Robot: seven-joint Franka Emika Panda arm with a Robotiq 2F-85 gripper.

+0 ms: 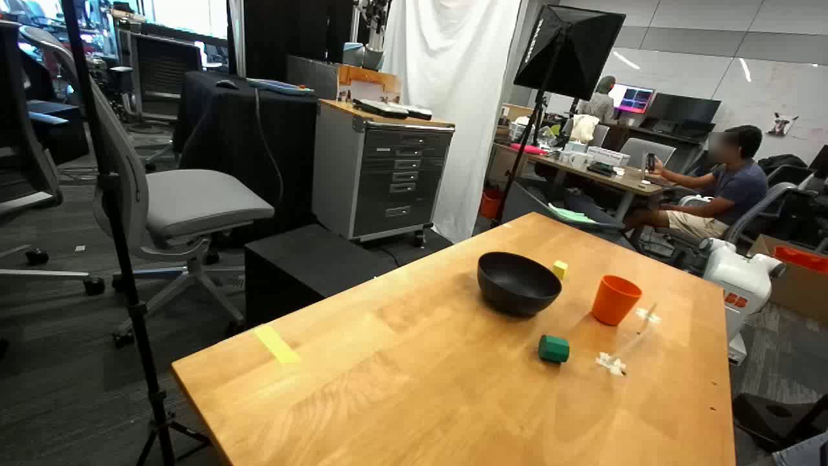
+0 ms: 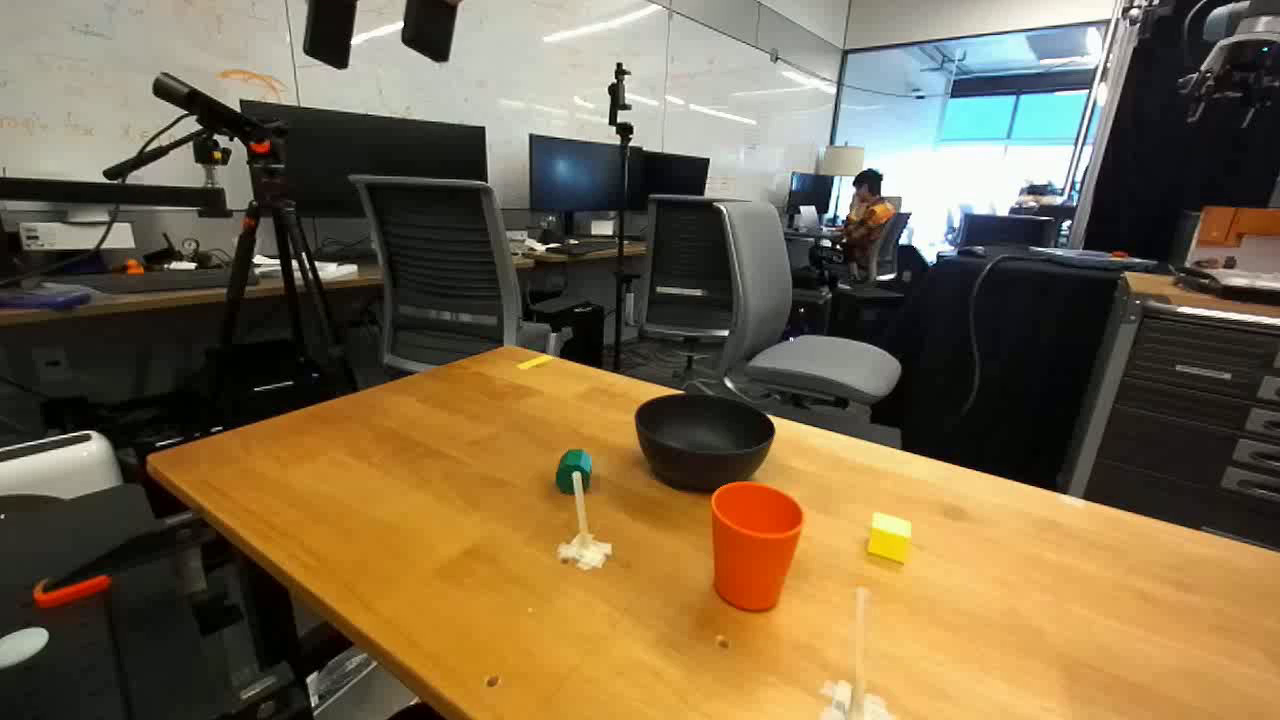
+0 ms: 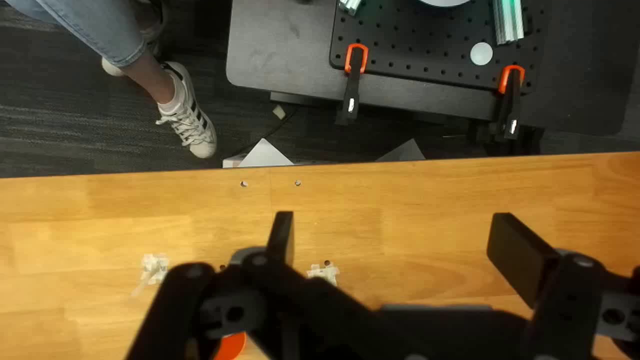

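Note:
In the wrist view my gripper stands open, its fingers wide apart above the table, and only bare wood shows between the tips. Two dark fingers hang into the top left of exterior view 2, well above the tabletop. On the table are a black bowl, an orange cup standing upright, a green block and a small yellow cube. From the wrist, part of the orange cup peeks out below the gripper; the bowl and both blocks are out of sight there.
Two pale sticks, one of them a thin stick, rise from taped spots near the cup. Yellow tape marks the table's far end. Beyond the table edge, a dark side table carries orange-tipped clamps. A person's leg is nearby.

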